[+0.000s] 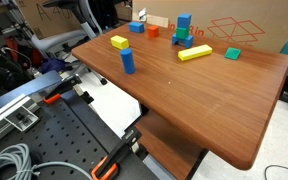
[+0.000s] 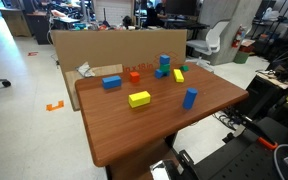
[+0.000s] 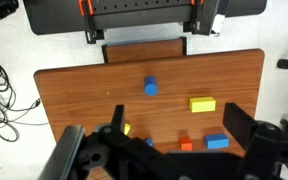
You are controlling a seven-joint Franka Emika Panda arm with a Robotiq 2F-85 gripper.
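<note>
A blue cylinder [image 1: 128, 62] stands upright near the table edge on the black bench side; the wrist view shows it from above [image 3: 151, 86]. Farther back is a short yellow block [image 2: 139, 99], with a red block [image 2: 135, 76] and a flat blue block [image 2: 112, 81] behind it. A blue and green stack [image 1: 183, 29] rises near the back board. Beside it lie a long yellow block [image 1: 196, 53] and a flat green piece [image 1: 232, 53]. My gripper is open, its dark, blurred fingers wide apart above the table, apparently gripping nothing.
The brown table [image 1: 199, 95] has a broad bare area at the right in exterior view 1. A cardboard panel [image 2: 84, 55] borders the back. A black bench [image 1: 74, 125] with orange clamps stands across a gap, and white cable [image 1: 22, 160] lies coiled nearby.
</note>
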